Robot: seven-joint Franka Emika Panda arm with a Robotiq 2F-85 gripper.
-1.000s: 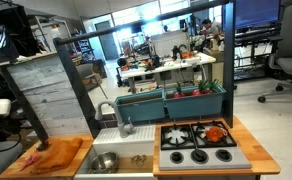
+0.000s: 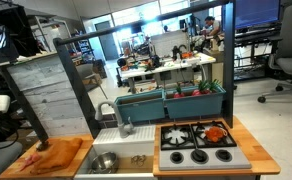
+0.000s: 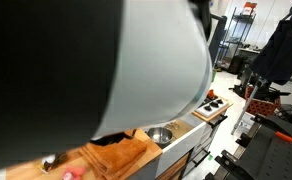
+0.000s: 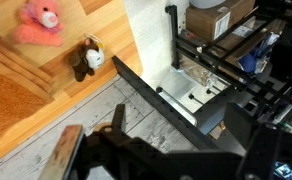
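Note:
My gripper is open in the wrist view, its dark fingers apart at the lower edge with nothing held between them. Beyond them, on the wooden counter, sit a brown and white plush toy (image 4: 85, 60) and a pink plush toy (image 4: 41, 22). An orange cloth (image 4: 8, 105) lies to their left. In exterior view 2 the cloth (image 3: 123, 153) is flat on the counter, near the pink toy (image 3: 72, 173), while the white arm covers much of the picture. Exterior view 1 shows the arm only at the left edge; the fingers are not clear there.
A metal sink bowl (image 2: 104, 162) with a faucet (image 2: 116, 115) stands right of the cloth. Further right is a stove (image 2: 191, 155) with an orange item (image 2: 215, 134) on it. Blue bins (image 2: 138, 110) line the back. A dark post (image 2: 76, 85) rises behind the counter's left side.
The white arm part at the left edge has shifted slightly upward since one second ago. The cloth, sink and stove look unmoved.

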